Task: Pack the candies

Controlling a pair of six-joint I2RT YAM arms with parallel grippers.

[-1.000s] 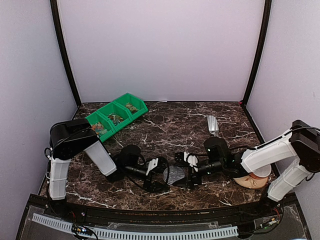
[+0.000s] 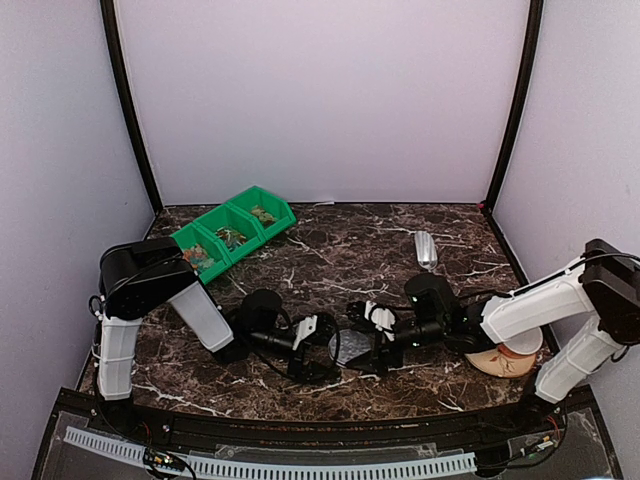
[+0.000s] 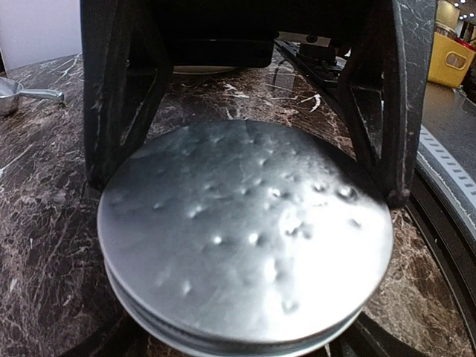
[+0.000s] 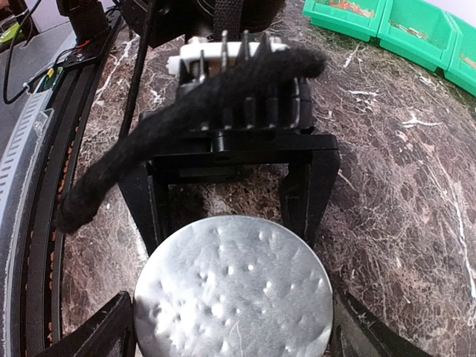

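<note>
A round container with a dimpled silver lid [image 3: 245, 238] stands between both grippers at the front middle of the table. My left gripper [image 2: 332, 353] is shut on the container's sides, its fingers [image 4: 152, 223] showing at the far side in the right wrist view. Around the lid from the opposite side, my right gripper [image 2: 364, 345] is open, one finger on each side. The lid hides the container's inside. Candies [image 2: 230, 238] in several colours lie in the green three-compartment bin [image 2: 262, 192] at the back left.
A metal scoop [image 2: 425, 250] lies at the back right. On the right, a white bowl-like vessel [image 2: 523, 345] and a round tan disc [image 2: 497, 363] sit near the right arm. The back middle of the table, between the bin and the scoop, is clear. A dark rail [image 2: 270, 426] runs along the front.
The right gripper has shifted and turned very slightly at the lid. The left arm, bin and scoop look unmoved.
</note>
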